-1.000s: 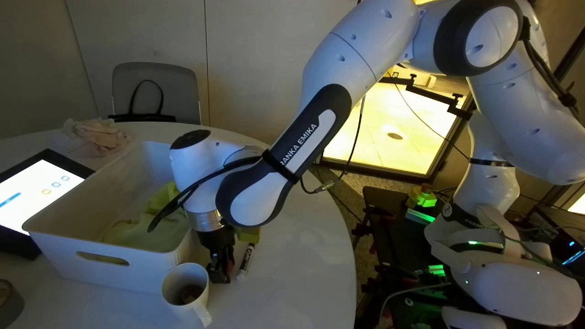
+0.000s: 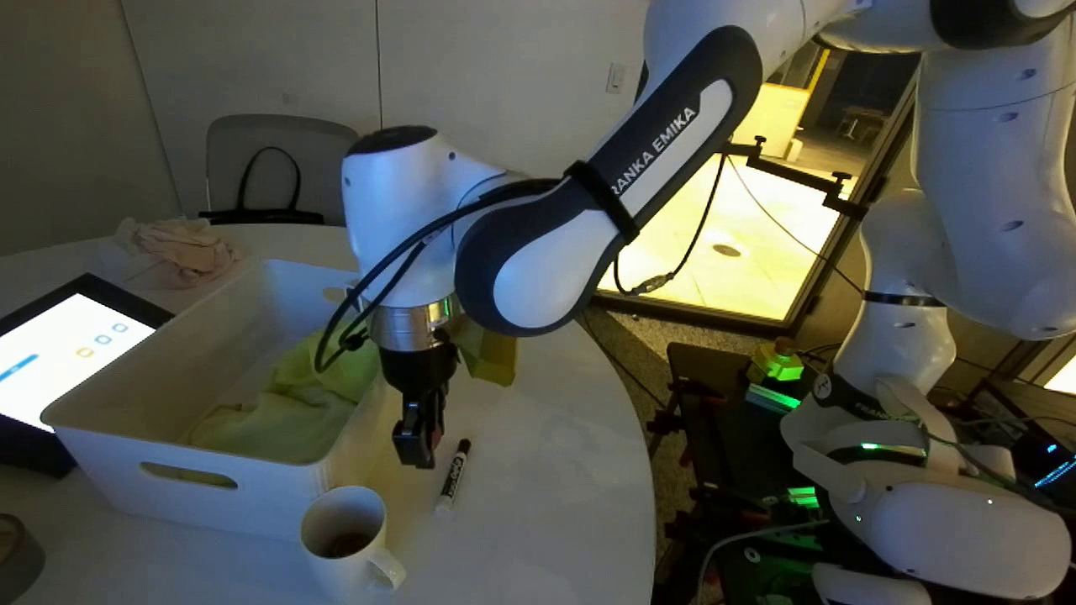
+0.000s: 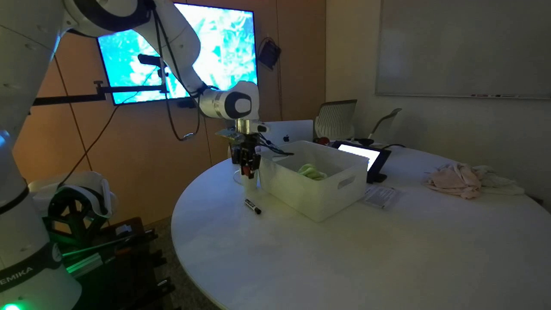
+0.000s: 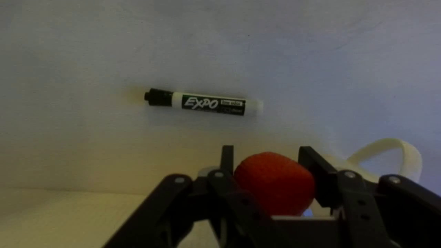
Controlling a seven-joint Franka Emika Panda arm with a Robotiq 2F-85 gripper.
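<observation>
A rounded red object (image 4: 275,184) is pinched between the black fingers of my gripper, which is shut on it. Exterior view 1 shows the gripper (image 2: 416,452) raised above the table, between the white bin and the marker. A black-capped Expo marker (image 4: 213,104) lies flat on the table, apart from the fingers. The white mug (image 2: 344,534) stands upright close to the bin's corner, with something dark inside. In the wrist view only part of it shows, mainly its handle (image 4: 411,161).
The white bin (image 2: 96,423) holds a yellow-green cloth (image 2: 292,408). Beyond it are a lit tablet (image 2: 76,348) and a pinkish cloth (image 3: 454,180). A yellowish block-like item (image 2: 491,355) sits on the robot's wrist. The table's front half in exterior view 2 is clear.
My gripper has risen from low beside the mug, moving slightly right in exterior view 1. The mug has turned a little, its handle now pointing further right. The marker has stayed put.
</observation>
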